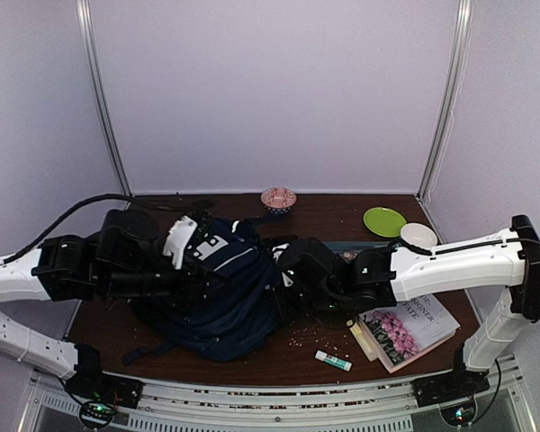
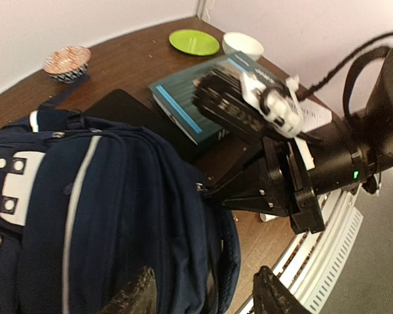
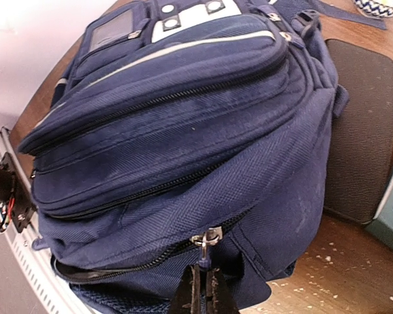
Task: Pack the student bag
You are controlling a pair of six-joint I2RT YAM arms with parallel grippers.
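A navy backpack (image 1: 216, 306) lies on the table's left-middle, with white-trimmed pockets and several zippers. My left gripper is open, hovering over the bag's side with nothing visible between its fingertips. My right gripper is shut at a metal zipper pull (image 3: 209, 239) on the bag's side compartment, whose zipper shows a dark gap; whether the tab is between the fingers is hard to tell. A teal hardback book (image 2: 183, 111), a book with pink flowers (image 1: 405, 333) and a glue stick (image 1: 333, 360) lie outside the bag.
A dark flat case (image 3: 360, 131) lies beside the bag. A patterned bowl (image 1: 278, 197), green plate (image 1: 384, 221) and white bowl (image 1: 418, 235) stand at the back. Crumbs lie near the front.
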